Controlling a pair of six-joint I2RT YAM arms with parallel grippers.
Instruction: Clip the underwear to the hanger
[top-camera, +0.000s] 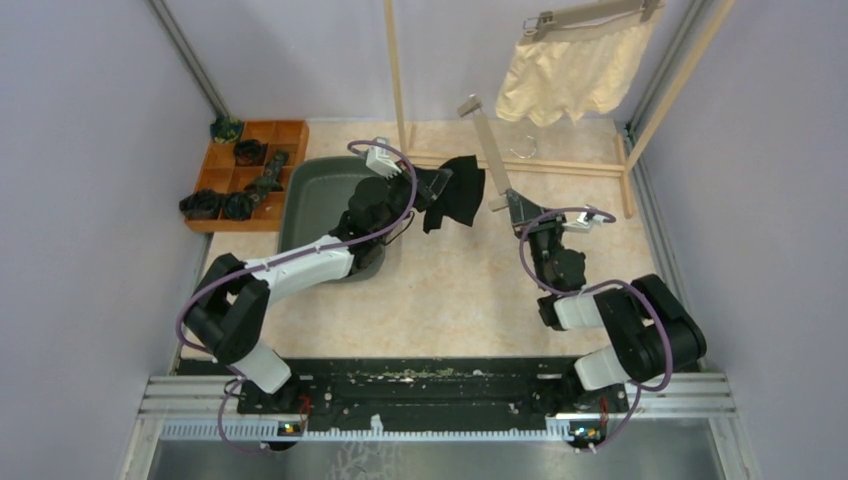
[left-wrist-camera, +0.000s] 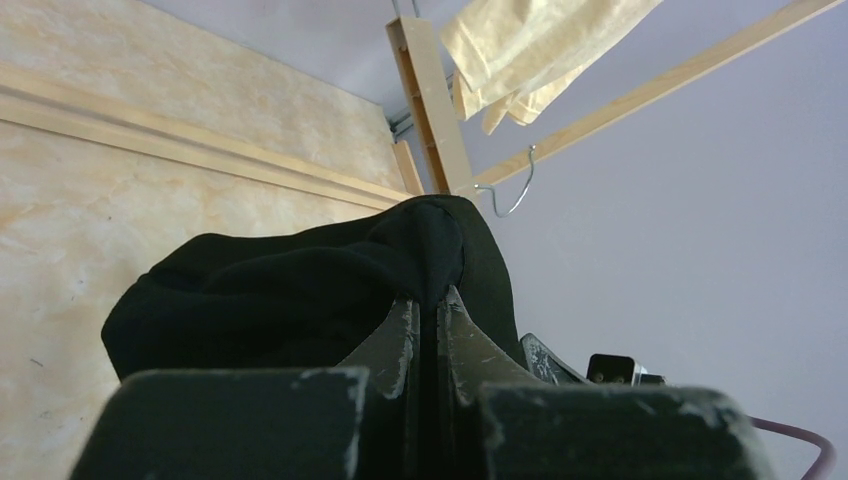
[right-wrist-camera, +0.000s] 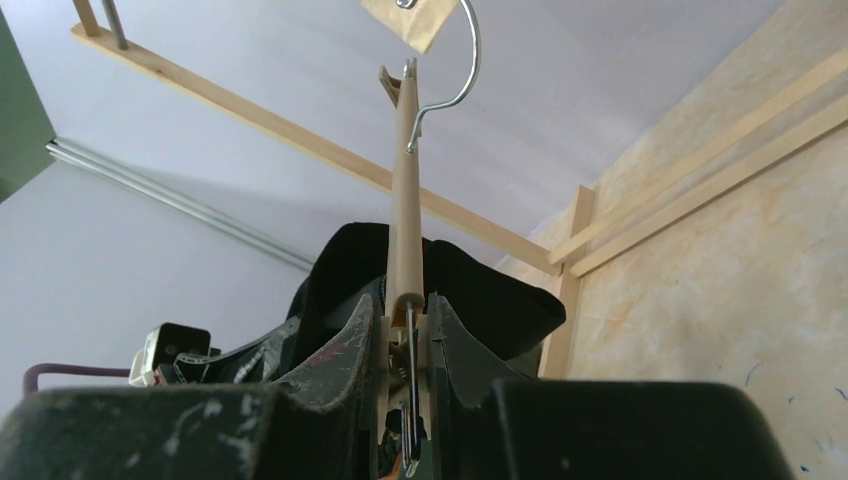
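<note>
The black underwear (top-camera: 461, 190) hangs from my left gripper (top-camera: 438, 185), which is shut on it. In the left wrist view the underwear (left-wrist-camera: 300, 285) bunches at the fingertips and spreads to both sides. My right gripper (top-camera: 513, 202) is shut on the near end of the beige hanger (top-camera: 491, 150), at a clip with metal wire. The hanger (right-wrist-camera: 404, 220) extends away from the fingers in the right wrist view, its metal hook (right-wrist-camera: 474, 60) free. From above, a small gap separates underwear and hanger; the right wrist view shows the underwear (right-wrist-camera: 490, 300) behind the hanger.
A cream garment (top-camera: 572, 75) hangs from another hanger at the back right, within the wooden frame (top-camera: 395, 80). A grey-green basin (top-camera: 300, 215) stands under the left arm. An orange divided tray (top-camera: 285, 133) holds dark rolled items. The front middle of the table is clear.
</note>
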